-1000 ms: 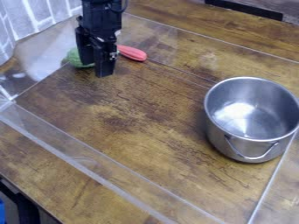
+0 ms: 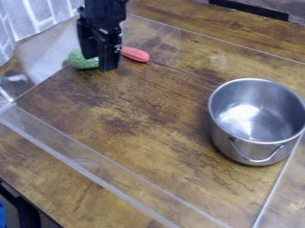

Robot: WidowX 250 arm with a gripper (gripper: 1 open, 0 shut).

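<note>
My black gripper (image 2: 98, 55) is at the upper left, low over the wooden table, beside a green vegetable-like object (image 2: 78, 61) that it partly hides. A pink, elongated object (image 2: 136, 54) lies just right of the gripper. Whether the fingers are open or shut is unclear.
A large steel pot (image 2: 254, 121) stands on the right. The middle and front of the wooden tabletop (image 2: 131, 134) are clear. Clear plastic edging runs along the left and front, with a crumpled light covering at the back left.
My gripper has moved slightly up in the picture over the last second. The pot and the pink object have not moved.
</note>
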